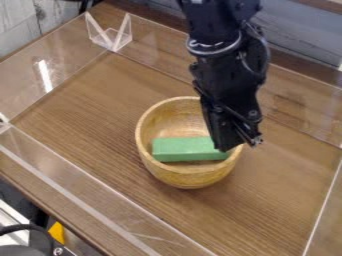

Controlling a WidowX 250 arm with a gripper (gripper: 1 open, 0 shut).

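Note:
A round wooden bowl (pixel 187 176) sits on the wooden table, with a green rectangular block (pixel 190 149) lying in it. The black gripper (pixel 219 136) hangs from the top centre over the bowl's right back part, its tip above the right end of the block and partly covering the rim. The fingers look closed, with nothing visible between them.
A small clear V-shaped plastic piece (pixel 110 30) stands at the back left. The table (pixel 80 120) is open to the left and right of the bowl. A wall runs along the back, and dark cables lie at the bottom left corner.

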